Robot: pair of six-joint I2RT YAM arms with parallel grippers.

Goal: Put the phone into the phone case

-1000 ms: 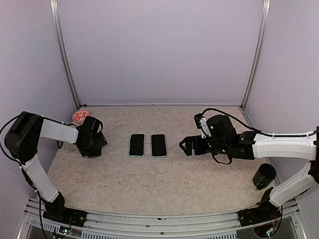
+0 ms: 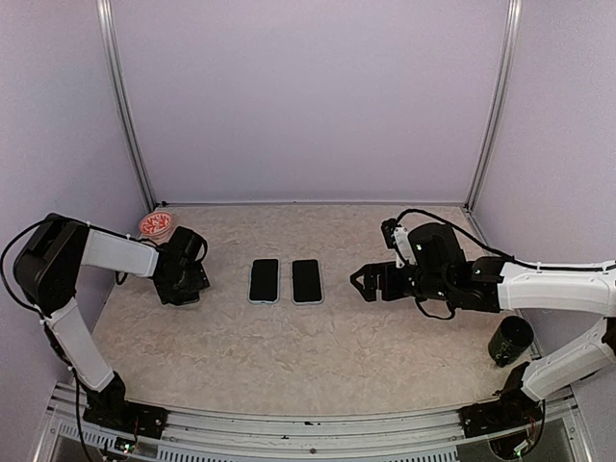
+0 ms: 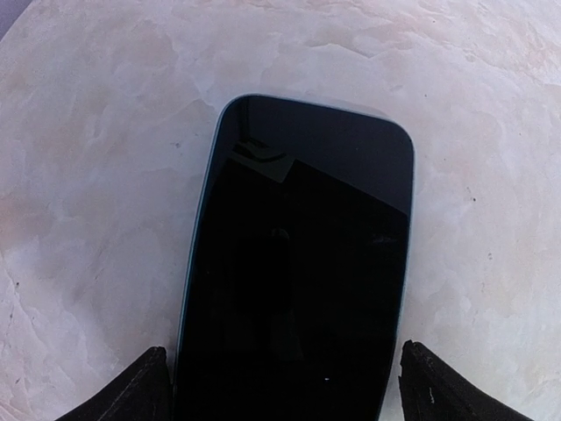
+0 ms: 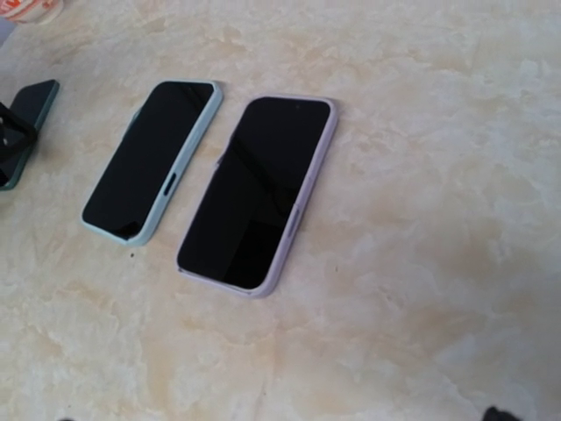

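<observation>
A dark-screened phone with a bluish-green edge (image 3: pixel 298 254) lies flat on the left side of the table, mostly hidden under the arm in the top view. Over it is my left gripper (image 2: pixel 183 289), open, with one fingertip (image 3: pixel 149 386) on each side of the phone's body. Whether the pads touch its edges cannot be made out. In the middle lie two black-faced phone shapes side by side, one in a light-blue case (image 4: pixel 151 162) and one in a lilac case (image 4: pixel 259 193). My right gripper (image 2: pixel 367 284) is open and empty, to the right of the lilac case.
A red-and-white round container (image 2: pixel 156 224) stands behind the left gripper. At the right edge, near the right arm's base, is a dark green cup (image 2: pixel 510 340). The front middle of the table (image 2: pixel 308 356) is bare.
Over the last second, my left gripper has shifted slightly to the right over the phone. The right gripper has edged a little to the right. The two cased shapes have stayed in place.
</observation>
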